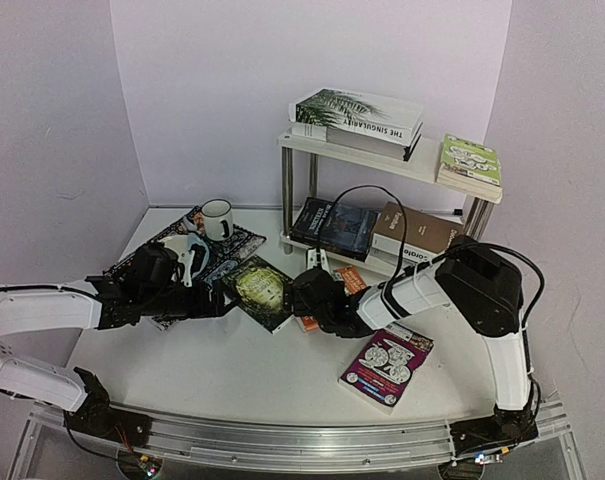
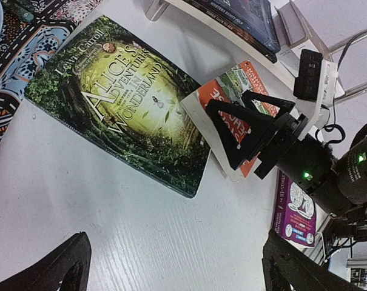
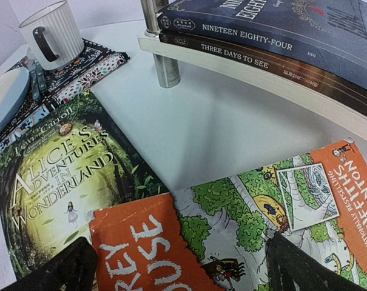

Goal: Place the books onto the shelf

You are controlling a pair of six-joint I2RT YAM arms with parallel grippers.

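My right gripper stands open over the orange Storey Treehouse book (image 3: pixel 244 224), which lies on the table, its end against the Alice's Adventures in Wonderland book (image 2: pixel 122 100). My left gripper (image 1: pixel 222 300) is at the left side of the Alice book; in its wrist view its two dark fingers are wide apart at the bottom corners, with bare table between them. A purple book (image 1: pixel 384 365) lies at the front right.
A two-tier shelf holds Nineteen Eighty-Four (image 3: pixel 262 27) and a brown book (image 1: pixel 417 230) below, The Singularity (image 1: pixel 367 115) and a green book (image 1: pixel 470 160) above. A mug (image 1: pixel 217 215) and patterned mat (image 3: pixel 92 79) sit back left. The front left table is clear.
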